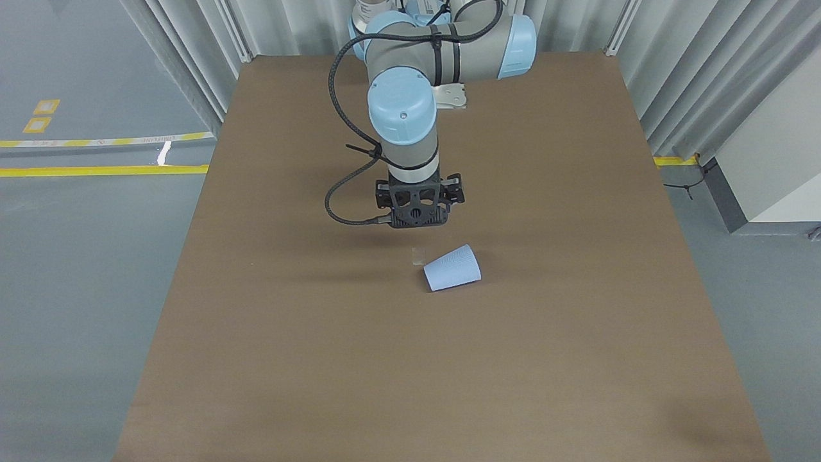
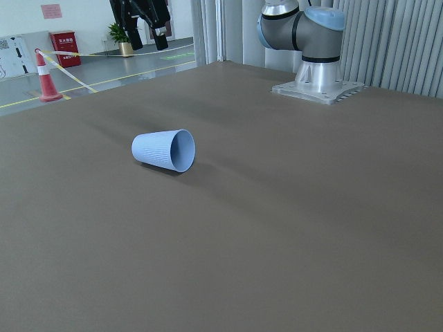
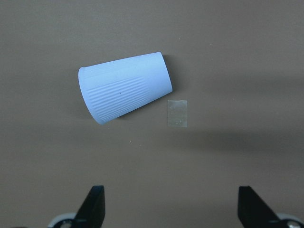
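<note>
A light blue ribbed cup [image 1: 451, 268] lies on its side on the brown table [image 1: 308, 346]; in the left view the cup [image 2: 154, 149] has its open end toward the right. My black gripper [image 1: 419, 201] hangs above the table, behind the cup in the front view. In the wrist view the cup [image 3: 124, 86] sits beyond my two fingertips [image 3: 170, 199], which are wide apart with nothing between them. A small clear square patch [image 3: 177, 113] is on the table beside the cup.
The table is otherwise clear on all sides of the cup. Pale curtains [image 2: 387, 41] stand behind the arm's base. Outside the table are floor with yellow lines and a traffic cone [image 2: 48, 86].
</note>
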